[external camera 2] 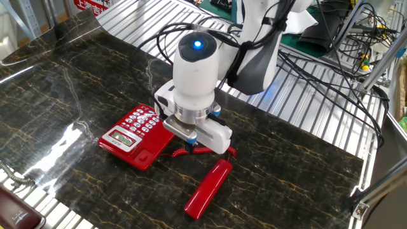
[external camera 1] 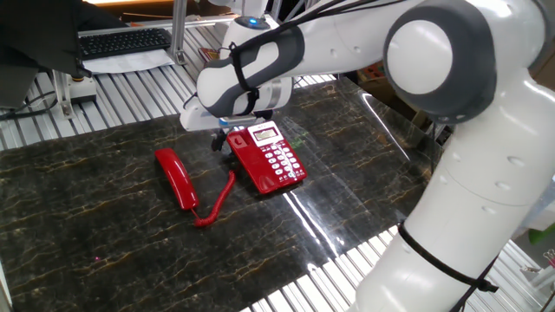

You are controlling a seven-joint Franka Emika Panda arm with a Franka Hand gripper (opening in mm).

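Note:
A red desk phone base point(external camera 1: 266, 158) with white keys and a small display rests on the dark marbled tabletop. Its red handset point(external camera 1: 177, 178) lies off the cradle, to the left of the base in exterior view 1, joined to a coiled red cord point(external camera 1: 217, 204). My gripper point(external camera 1: 218, 140) points down by the empty cradle end of the base, above the table. In exterior view 2 the hand hides part of the cord, and the handset point(external camera 2: 208, 189) lies in front of it. The fingers are mostly hidden, so their opening is unclear; nothing visibly hangs from them.
A black keyboard point(external camera 1: 124, 42) and white paper point(external camera 1: 130, 61) are behind the table, on the slatted surface. Black cables point(external camera 2: 318, 83) run beside the arm. Tabletop around the handset, toward the front left in exterior view 1, is clear.

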